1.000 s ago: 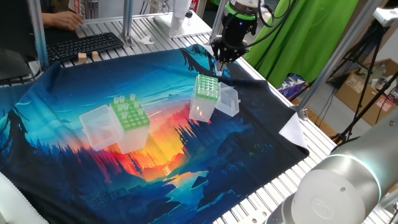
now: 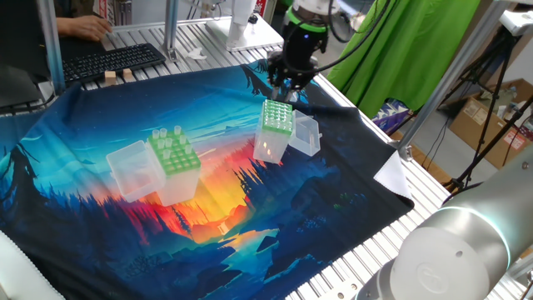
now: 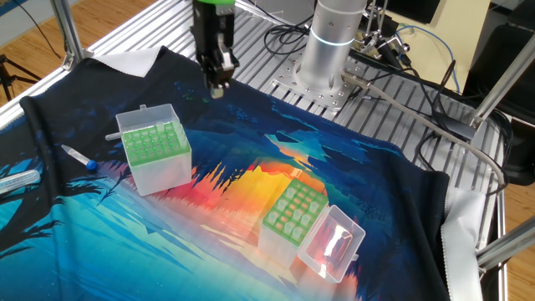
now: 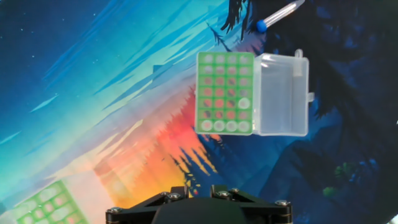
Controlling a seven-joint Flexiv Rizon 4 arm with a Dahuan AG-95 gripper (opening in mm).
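My gripper (image 2: 286,90) hangs above the cloth beyond the right-hand box in exterior view 1. In exterior view 2 it (image 3: 218,86) has a pale bit at its lower end that is too small to make out. The wrist view shows a gap between the fingertips of my gripper, with nothing clear in it. One clear box with a green grid rack (image 4: 224,93) lies ahead in the wrist view, its lid (image 4: 282,96) folded open. A second such box (image 2: 175,158), with several pale tubes standing up from its rack, has its lid (image 2: 136,171) open too.
A blue-capped pen or tube (image 4: 280,15) lies near the first box. Two small wooden blocks (image 2: 111,77) and a keyboard (image 2: 112,60) are at the table's back left. Cloth between the two boxes is clear.
My gripper and its wrist have shifted slightly left in exterior view 1, and the gripper now looks turned or tilted differently. Both boxes have stayed where they were.
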